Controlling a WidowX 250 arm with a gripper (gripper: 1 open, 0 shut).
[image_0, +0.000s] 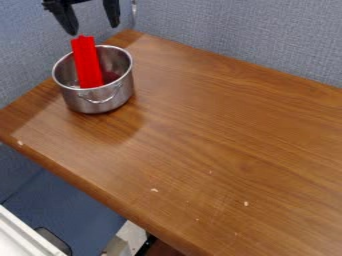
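Observation:
A red upright block stands inside a steel pot at the back left of the wooden table, leaning slightly and rising above the rim. My gripper is at the top edge of the view, above the pot and block, open, with its two black fingers apart and nothing held between them.
The wooden table is bare to the right and front of the pot. Grey textured walls border it behind and at the left. A white object sits low at the bottom left, off the table.

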